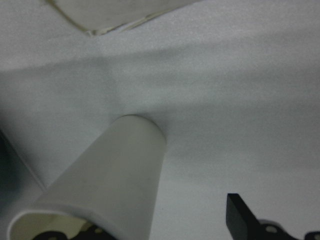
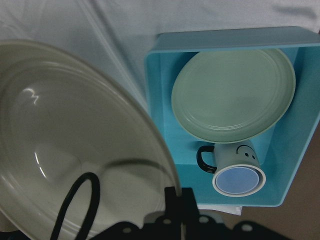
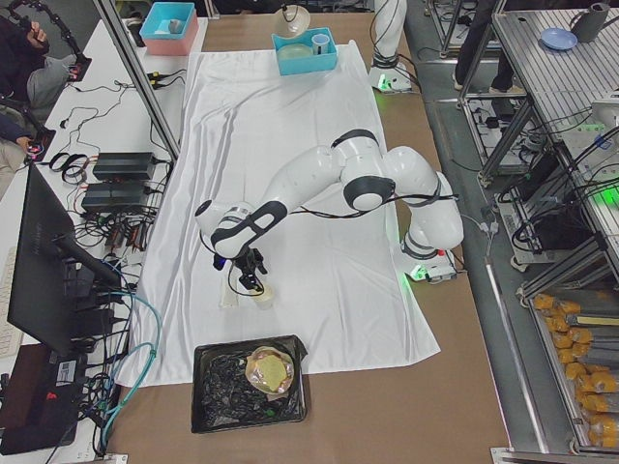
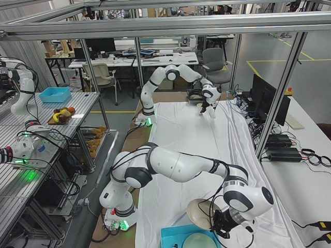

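My left gripper (image 3: 251,275) is open above a pale cylindrical cup (image 1: 120,175) on the white cloth; in the left wrist view one dark finger is right of the cup, the other shows at its mouth. A pale flat piece (image 3: 228,298) lies beside it. My right gripper is shut on the rim of a large cream bowl (image 2: 65,125), held beside a blue bin (image 2: 280,190) at the cloth's far end in the camera left view. The bin holds a green plate (image 2: 232,92) and a mug (image 2: 235,162) with a face on it.
A black tray (image 3: 222,406) with a wrapped round item (image 3: 269,370) sits at the cloth's near edge in the camera left view. The middle of the cloth (image 3: 261,126) is clear. Monitor and cables line the left side, a metal table the right.
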